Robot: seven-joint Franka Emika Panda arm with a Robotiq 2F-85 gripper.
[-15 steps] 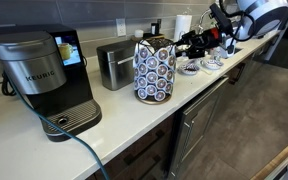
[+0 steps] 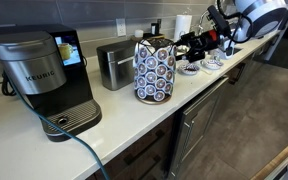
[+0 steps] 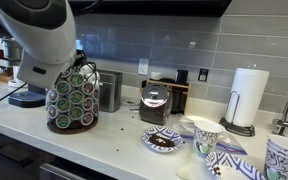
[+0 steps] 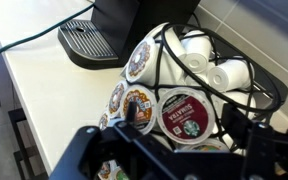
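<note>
A round carousel [image 2: 154,72] full of coffee pods stands on the white counter. At its upper part is my gripper, open, with dark fingers [image 4: 87,143] spread to either side. A pod with a maroon lid [image 4: 185,115] lies in the carousel's rack, in line with the gap between the fingers; whether they touch it I cannot tell. Exterior view 1 has the gripper [image 2: 187,46] at the carousel's upper right side. In exterior view 2 the white arm hides the gripper and part of the carousel [image 3: 72,102].
The Keurig coffee maker [image 2: 49,80] stands left of the carousel, with a metal canister between them. Plates [image 3: 163,139] and patterned cups [image 3: 207,136] occupy the counter's other side. A cable [image 2: 69,132] crosses the counter's front edge.
The arm has shifted slightly left in exterior view 1, with the gripper still beside the carousel. The carousel has turned, and the counter items look unmoved.
</note>
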